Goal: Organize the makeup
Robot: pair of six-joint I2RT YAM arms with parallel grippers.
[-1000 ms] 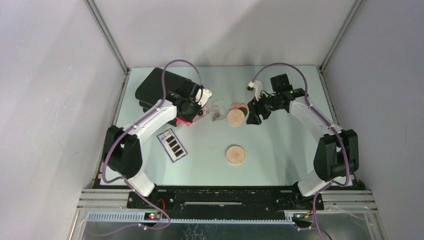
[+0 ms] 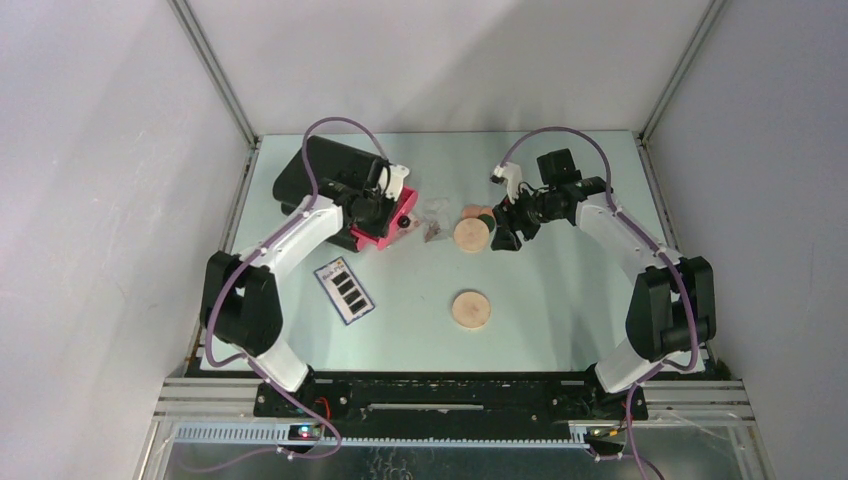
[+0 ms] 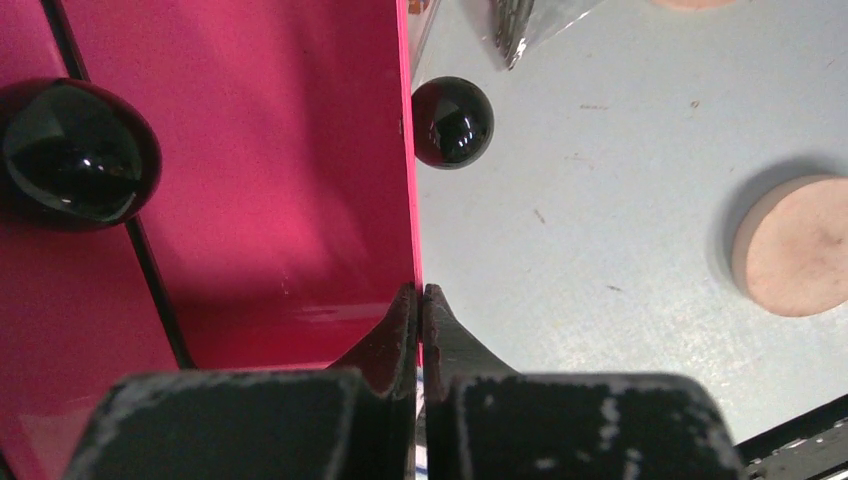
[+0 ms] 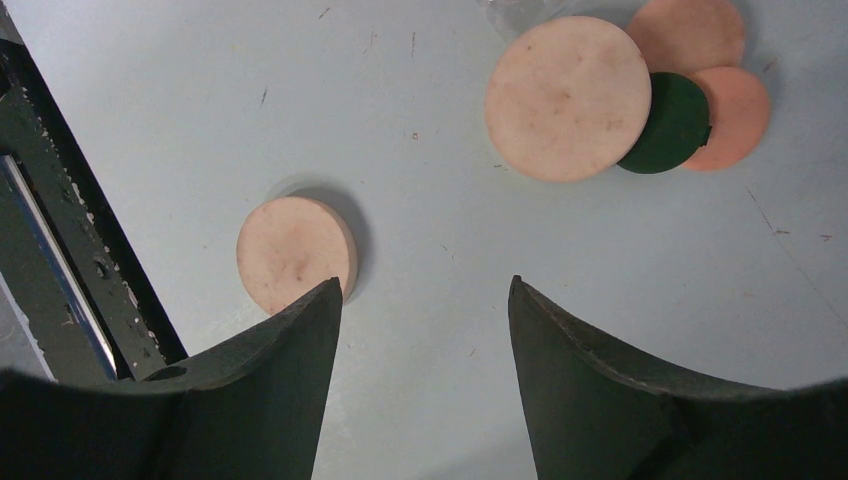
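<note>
A black case (image 2: 322, 170) stands at the back left with a pink drawer (image 2: 400, 214) showing at its front. From above, my left gripper covers part of that drawer. In the left wrist view, the left gripper is shut, its tips at the drawer's front rim (image 3: 409, 180); nothing shows held. A round black knob (image 3: 453, 122) sits on the drawer's outer face. My right gripper is open and empty over the table, beside a large beige round piece (image 4: 568, 98), a dark green disc (image 4: 672, 124) and peach-coloured round pieces (image 4: 690, 34).
Nearer the front lies another beige round piece (image 2: 471, 310). A card of dark bobby pins (image 2: 345, 291) rests at front left. A clear bag (image 2: 436, 216) lies between the drawer and the round pieces. The front right table is free.
My left gripper has shifted slightly left, and more of the pink drawer shows from above. The right arm has hardly moved; the loose pieces stay put.
</note>
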